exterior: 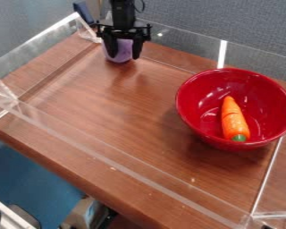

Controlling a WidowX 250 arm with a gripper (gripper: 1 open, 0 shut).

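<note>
At the back left of the wooden surface, my black gripper (pixel 122 38) is down over a purple object (pixel 121 55), its fingers around or just in front of it; whether they are shut on it is unclear. A red bowl (pixel 264 106) sits at the right with an orange carrot (pixel 232 116) lying inside it.
Clear plastic walls (pixel 181 48) border the wooden table (pixel 97 125). The middle and front of the surface are empty. A grey wall stands behind.
</note>
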